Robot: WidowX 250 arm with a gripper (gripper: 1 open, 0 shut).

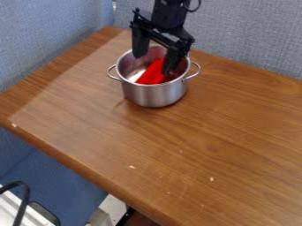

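Note:
A steel pot (pixel 154 93) with two side handles stands near the back of the wooden table. A red object (pixel 150 75) lies inside it. My black gripper (pixel 154 62) is open, its two fingers at and just within the pot's rim, one on either side above the red object. Whether they touch it I cannot tell.
The wooden table top (pixel 200 154) is clear in front of and to the right of the pot. Grey padded walls stand behind and at the left. The table's edge runs along the lower left.

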